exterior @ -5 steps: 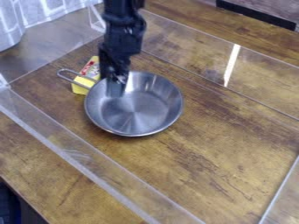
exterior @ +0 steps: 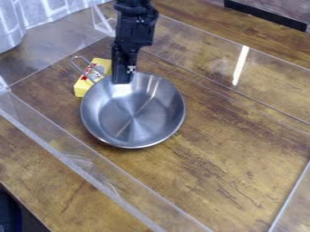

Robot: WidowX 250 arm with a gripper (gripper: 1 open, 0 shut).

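A steel bowl (exterior: pixel 130 116) sits on the wooden table in the camera view, left of centre. A yellow object (exterior: pixel 87 83) lies just behind its upper left rim, with a thin wire shape beside it. My black gripper (exterior: pixel 121 72) reaches down from the top to the bowl's back rim by the yellow object. Its fingertips are small and dark, and I cannot tell whether they are open or shut, or whether they touch the rim.
Bare wooden table (exterior: pixel 230 163) fills the right and lower part of the view. Clear plastic edges run along the left and right sides. The top left corner holds a pale translucent sheet.
The bowl has shifted slightly over the last second, toward the front left. My gripper stays at its back rim.
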